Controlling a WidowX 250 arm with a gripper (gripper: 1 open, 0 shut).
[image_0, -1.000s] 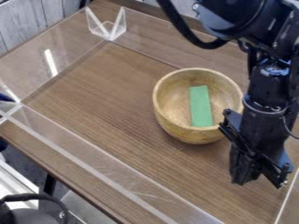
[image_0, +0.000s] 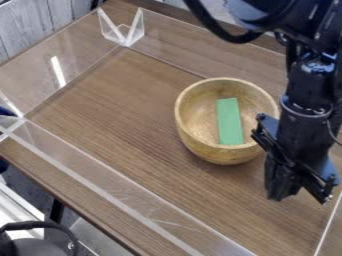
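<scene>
A round wooden bowl (image_0: 201, 120) sits on the wooden table (image_0: 107, 110), with a green rectangular block (image_0: 229, 122) inside it. My black gripper (image_0: 277, 190) is low over the table, just to the right and front of the bowl, its fingers pointing down. It is shut, with nothing visible between the fingers.
Clear plastic pieces (image_0: 122, 28) stand at the table's back left corner. A black cable and dark part lie at the lower left edge. The left and front of the table are otherwise clear.
My gripper has risen slightly and shifted a little away from the front of the table. The bowl and block look unmoved.
</scene>
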